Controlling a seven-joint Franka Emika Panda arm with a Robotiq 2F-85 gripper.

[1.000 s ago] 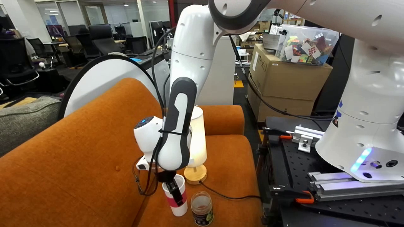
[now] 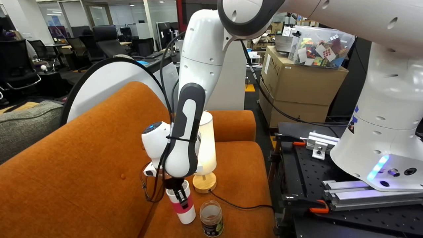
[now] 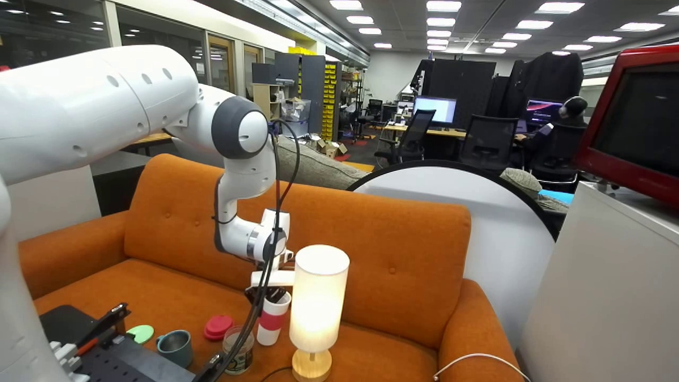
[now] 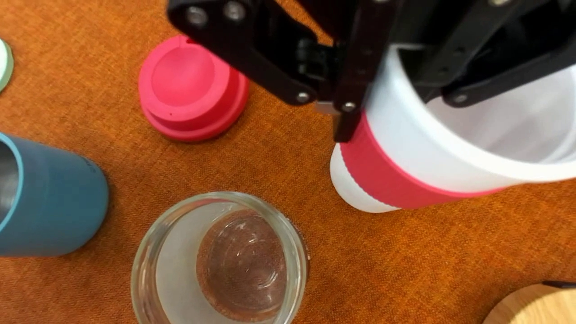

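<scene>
A white cup with a pink band [image 4: 402,175] leans slightly in exterior view 1, its open mouth upward. My gripper is shut on the cup's wall, one finger outside against the band and the other inside the mouth. Exterior view 1 has the gripper [image 2: 182,198] at the cup [image 2: 186,216], beside the lamp. Whether the cup's base touches the seat is hard to tell. The inner fingertip is partly hidden by the rim.
Close to the cup stands an open glass jar [image 4: 218,259]. A pink lid [image 4: 189,86], a blue mug [image 4: 54,200] and a green lid [image 3: 141,333] lie farther along the orange seat. The lit lamp [image 3: 318,299] stands near the arm, its cable on the seat.
My gripper has risen a little and shifted slightly left in exterior view 1. The cup has moved up and left with it and leans more. The jar and lamp are where they were.
</scene>
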